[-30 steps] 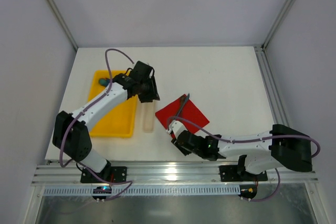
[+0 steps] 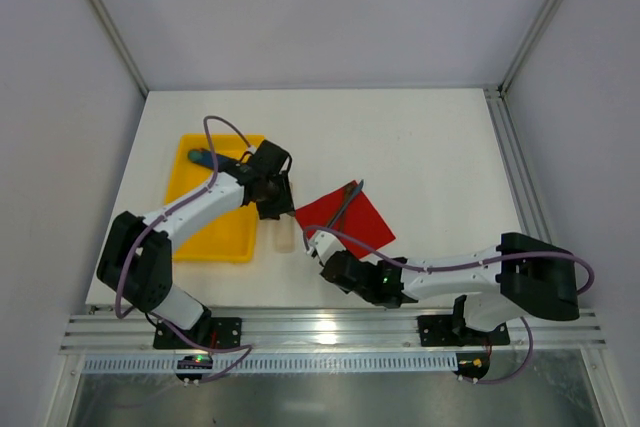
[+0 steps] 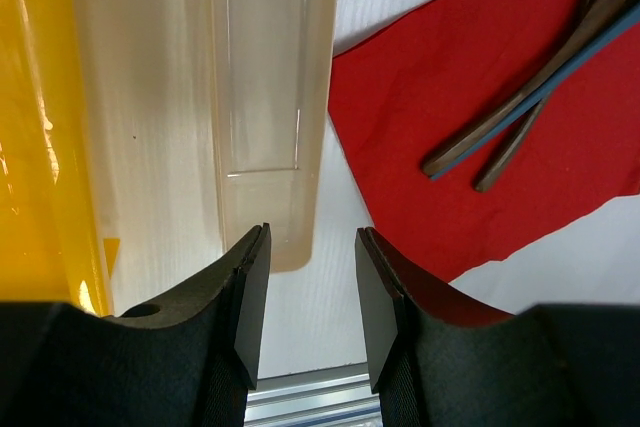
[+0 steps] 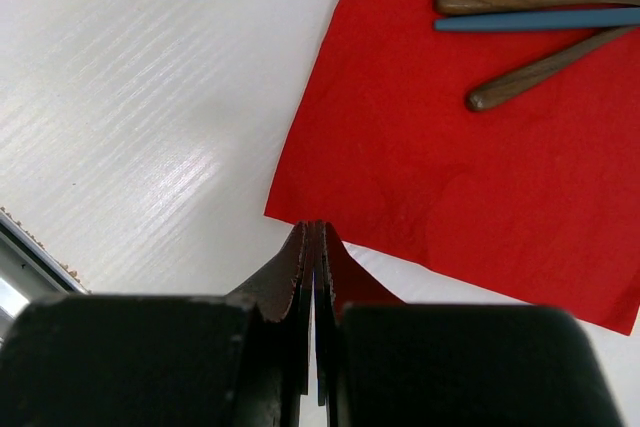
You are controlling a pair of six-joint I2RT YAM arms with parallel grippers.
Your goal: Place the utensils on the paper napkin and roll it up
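Observation:
The red paper napkin (image 2: 363,227) lies flat on the white table, with crossed utensils on it: wooden-handled pieces (image 4: 517,83) and a blue one (image 4: 530,20). My left gripper is open above the clear tray (image 3: 262,117), left of the napkin, nothing between its fingers. My right gripper is shut at the napkin's near edge by a corner; whether any napkin is between its fingertips is hard to tell.
A yellow bin (image 2: 212,245) with blue items stands on the left, partly under my left arm. The table (image 2: 420,147) is clear at the back and right.
My left gripper has moved toward the front of the table. My right gripper has shifted slightly left since a second ago, and the napkin has shifted a little.

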